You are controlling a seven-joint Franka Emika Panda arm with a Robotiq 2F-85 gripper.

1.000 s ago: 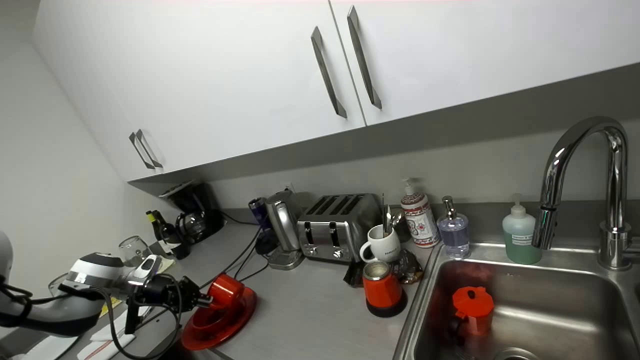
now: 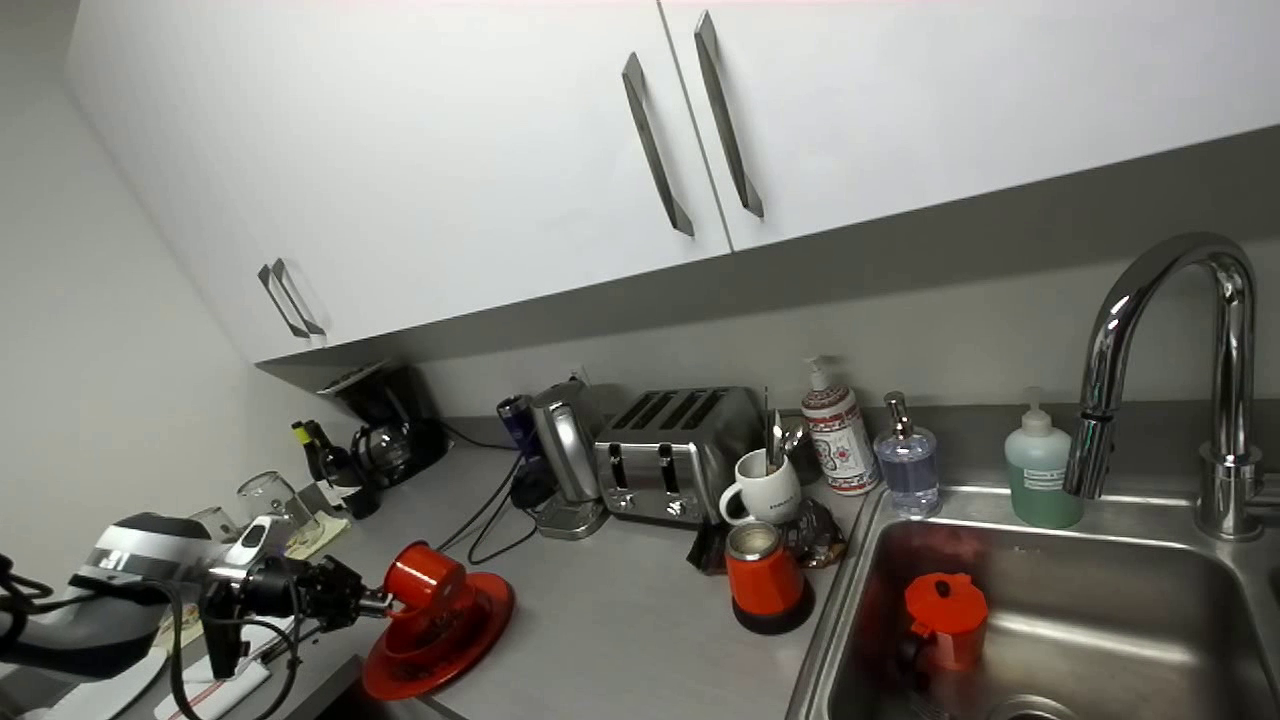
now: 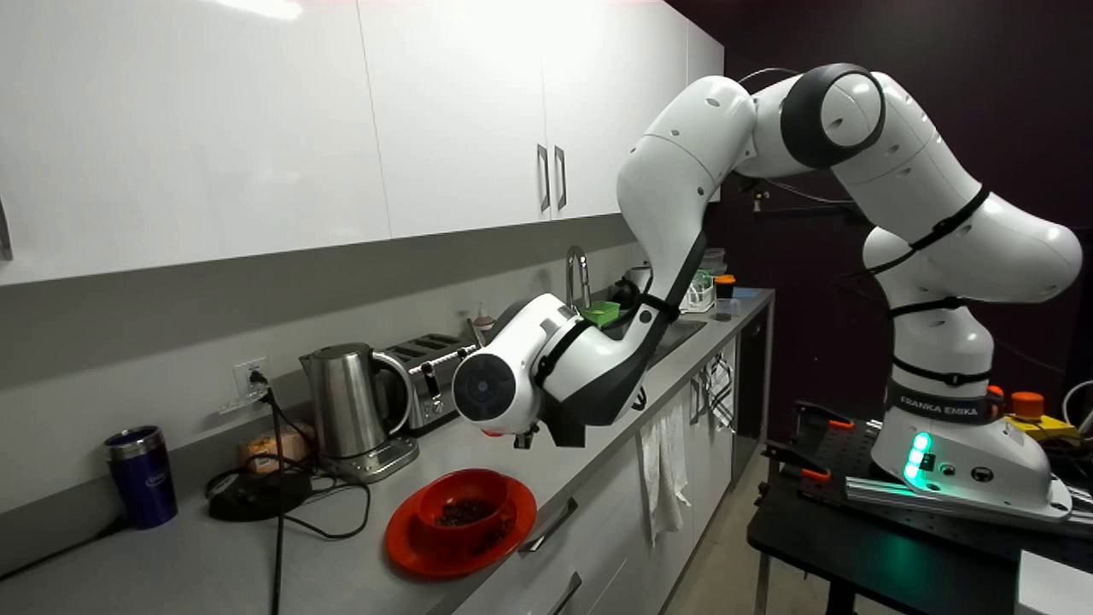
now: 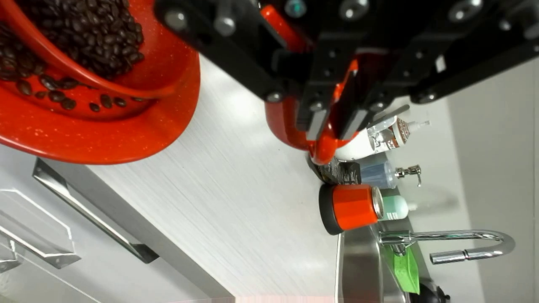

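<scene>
A red mug [image 2: 422, 574] is held by its handle, with my gripper [image 2: 381, 604] shut on it. In the wrist view the red handle [image 4: 323, 150] shows between the fingertips of the gripper; black linkages cover much of the mug. Tilted in exterior view 1, the mug overlaps the red bowl [image 2: 426, 634], and I cannot tell whether they touch. Dark coffee beans [image 4: 96, 38] lie in the bowl [image 3: 468, 492], with more on the red plate [image 3: 415, 543] under it. The arm hides nearly all of the mug in exterior view 2.
Close to the plate is the counter's front edge, with a drawer handle [image 4: 91, 209] below. A kettle [image 2: 567, 456] and toaster [image 2: 681, 454] stand along the wall. An orange-red pot base [image 2: 765, 582] sits beside the sink [image 2: 1098, 600]. Clear counter lies between plate and pot base.
In exterior view 1, my gripper and the red mug have moved left and slightly upward. The plate and bowl stay where they were.
</scene>
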